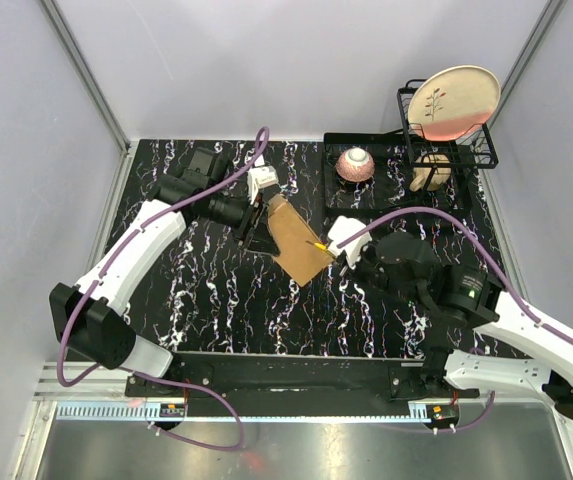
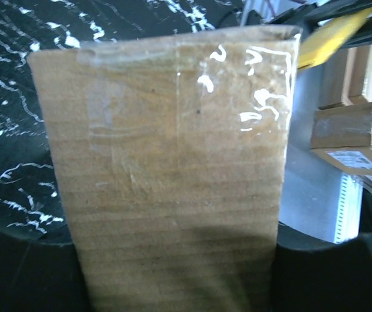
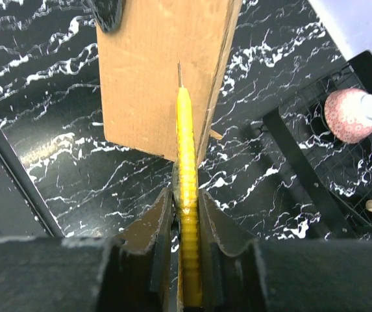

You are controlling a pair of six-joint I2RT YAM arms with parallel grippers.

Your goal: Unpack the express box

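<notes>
My left gripper (image 1: 266, 238) is shut on a brown cardboard box (image 1: 302, 246), holding it tilted over the black marbled table. The left wrist view shows the box's narrow face (image 2: 166, 149), with shiny clear tape over its far end. A yellow utility knife (image 3: 186, 156) sticks forward from my right gripper, which is shut on it. Its thin blade (image 3: 179, 73) is out and overlaps the box's broad side in the right wrist view; whether it touches the cardboard I cannot tell. In the left wrist view the knife shows blurred at the upper right, beside the taped end.
A black dish rack (image 1: 330, 185) stands at the back right, with a pink bowl (image 1: 355, 165) and an upright plate (image 1: 453, 103). Several other cardboard boxes (image 2: 345, 130) show outside the table's edge. The table's left and front middle are clear.
</notes>
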